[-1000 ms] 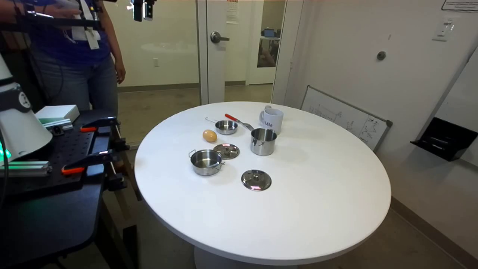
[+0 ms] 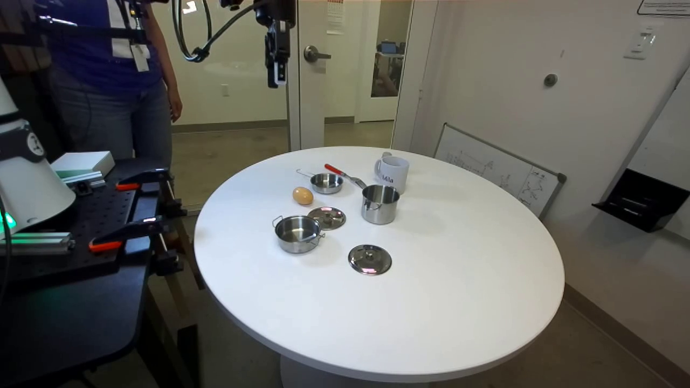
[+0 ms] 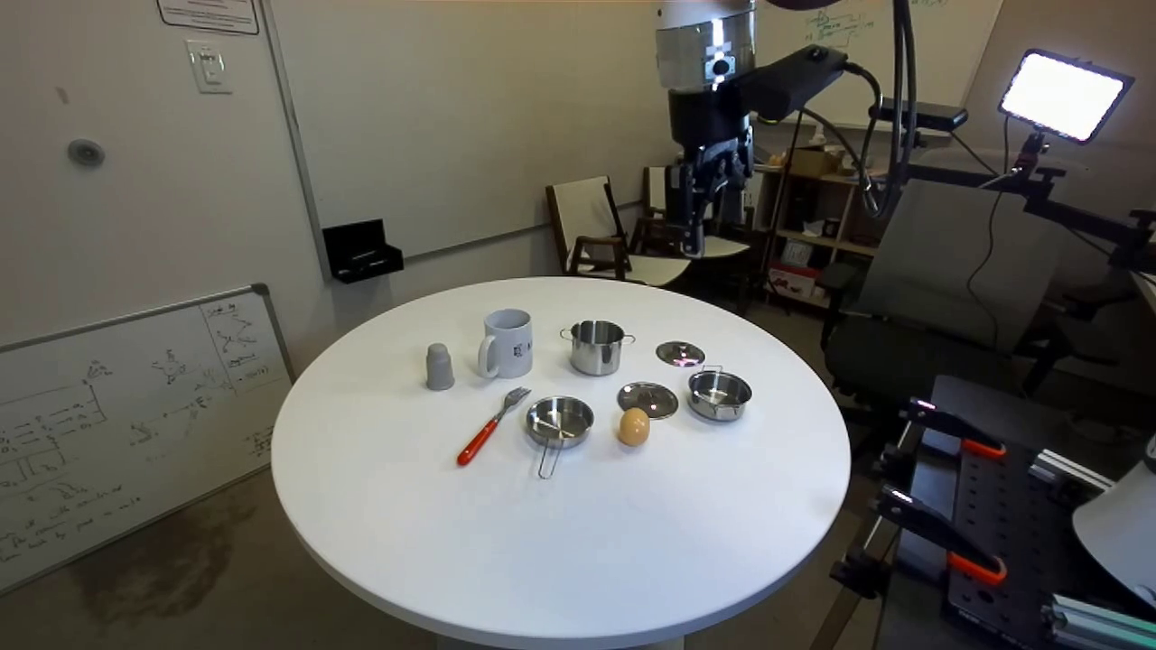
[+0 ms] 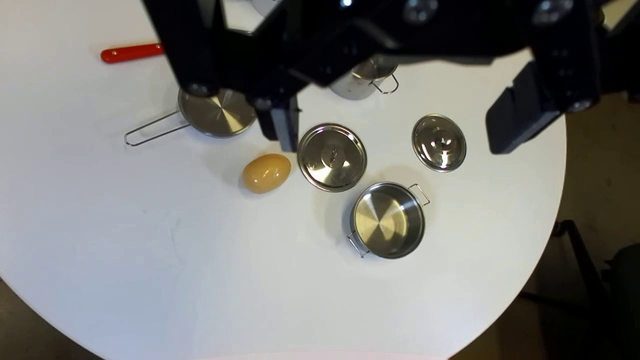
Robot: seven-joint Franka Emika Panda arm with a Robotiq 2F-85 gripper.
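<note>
High above the white table (image 2: 440,291), my gripper stands open, with nothing between its fingers. The wrist view looks down past the fingers (image 4: 520,111) onto a brown egg (image 4: 267,173), a metal lid (image 4: 332,158) beside it and a second lid (image 4: 439,143) further right. Below the lids sits an empty two-handled low pot (image 4: 388,221). A small frying pan (image 4: 217,113) with a wire handle lies left of the egg's far side. The taller pot (image 3: 597,348) is upright and partly hidden by my gripper in the wrist view.
A white mug (image 3: 507,345), a grey shaker (image 3: 439,367) and a red-handled fork (image 3: 494,426) stand or lie near the pan. Much of the tabletop around the cluster is bare. A person (image 2: 103,77) stands behind the robot's bench.
In exterior view 1, my gripper has moved right and lower, from the top edge beside the person to in front of the door frame. The objects on the table have not moved.
</note>
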